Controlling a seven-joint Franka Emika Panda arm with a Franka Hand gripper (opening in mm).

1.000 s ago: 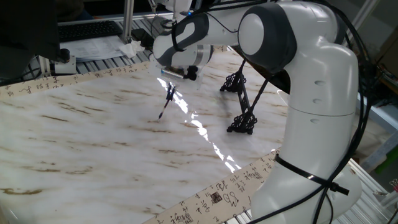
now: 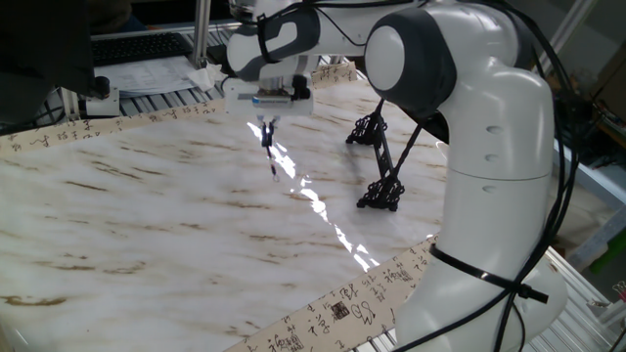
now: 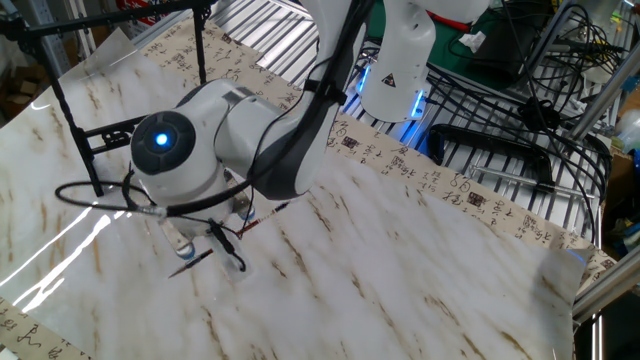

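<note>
A thin dark brush (image 2: 275, 170) is held crosswise in my gripper (image 2: 268, 143), just above the white marbled sheet (image 2: 147, 215). The two fingers look close together, shut on it, though the contact itself is small and dark in exterior view 1. From above, in exterior view 2, the brush (image 3: 192, 264) runs slantwise under the hand, its tip to the lower left and its other end showing at the right. My gripper (image 3: 226, 250) partly covers its middle. Whether the tip touches the sheet, I cannot tell.
A black stand (image 2: 378, 194) with lattice feet is on the sheet near the arm. Strips printed with characters (image 2: 337, 311) edge the sheet. A keyboard (image 2: 142, 47) and papers lie beyond. Much of the sheet's left side is bare.
The hand has turned, and in exterior view 1 the brush has swung from slanting down-left to nearly upright, leaning slightly right. Its lower end has shifted right. The stand has not moved.
</note>
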